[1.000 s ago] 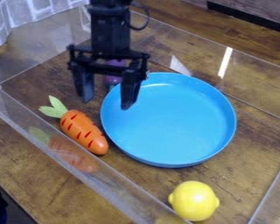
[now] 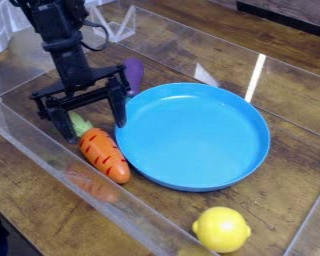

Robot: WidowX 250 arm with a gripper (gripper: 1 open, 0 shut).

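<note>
An orange toy carrot [image 2: 104, 153] lies on the wooden floor of a clear-walled bin, left of a blue round plate [image 2: 192, 136]. My black gripper [image 2: 88, 115] is open above the carrot's leafy top, which it partly hides. A purple object [image 2: 133, 76] lies behind the gripper, near the plate's upper left. A yellow lemon [image 2: 222, 229] rests in front of the plate at the lower right.
A clear wall runs along the near left side, close to the carrot. The wooden floor [image 2: 284, 150] is bare to the right of the plate.
My gripper has moved left from above the plate's upper-left edge to over the carrot's top, and has turned. The objects on the floor look unmoved, except the carrot, which has shifted slightly to the right.
</note>
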